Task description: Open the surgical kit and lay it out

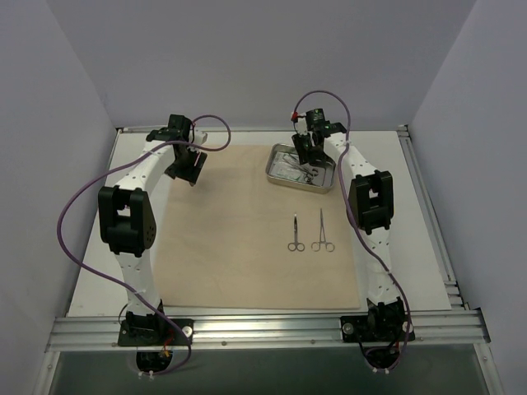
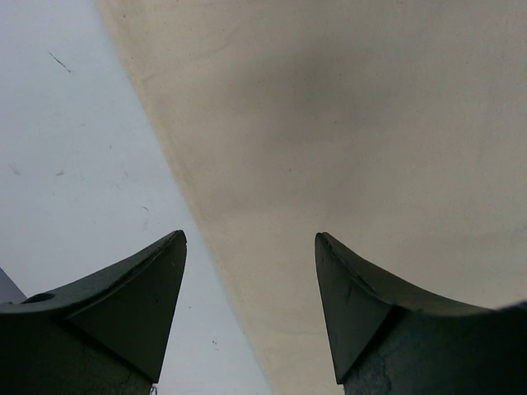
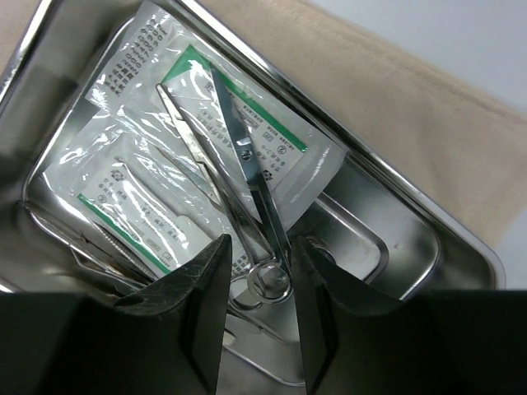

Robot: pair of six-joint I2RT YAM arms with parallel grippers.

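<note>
The steel tray (image 1: 276, 178) sits at the back right of the cloth, holding paper-plastic pouches (image 3: 123, 206) and several metal instruments. My right gripper hangs over it, its fingertips apart at the finger rings (image 3: 268, 281) of the instruments on top. On the cloth below the tray lie scissors (image 1: 296, 239) and a clamp (image 1: 322, 239), side by side. My left gripper is open over the cloth's left edge, with nothing between its fingers.
The beige cloth (image 1: 230, 239) is bare through its middle and left. White table (image 1: 420, 263) shows around it, with grey walls at the back and sides.
</note>
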